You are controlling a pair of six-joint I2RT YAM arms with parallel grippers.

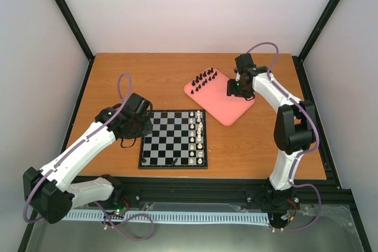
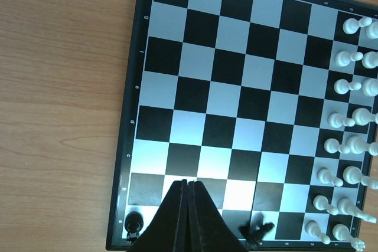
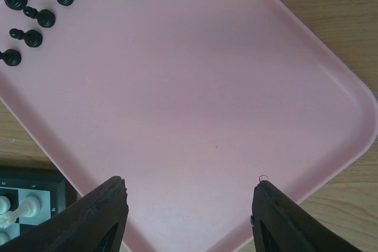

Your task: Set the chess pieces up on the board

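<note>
The chessboard (image 1: 171, 140) lies on the table with white pieces (image 1: 196, 140) in two columns along its right side. One black piece (image 2: 134, 223) stands in the near left corner. Along the near edge is a dark, blurred piece (image 2: 257, 229), tilted or lying, also visible as a dark shape (image 1: 175, 161) from above. Over the board's left edge, my left gripper is shut with nothing showing between its fingertips. My right gripper holds its fingers wide apart above the pink tray (image 3: 201, 98), nothing between them. Several black pieces (image 3: 32, 38) are at the tray's far left end.
The tray (image 1: 227, 101) stands behind and right of the board, its middle and right part bare. Bare tabletop (image 1: 260, 146) extends right of the board and to its left. A dark rail (image 1: 177, 187) runs along the front.
</note>
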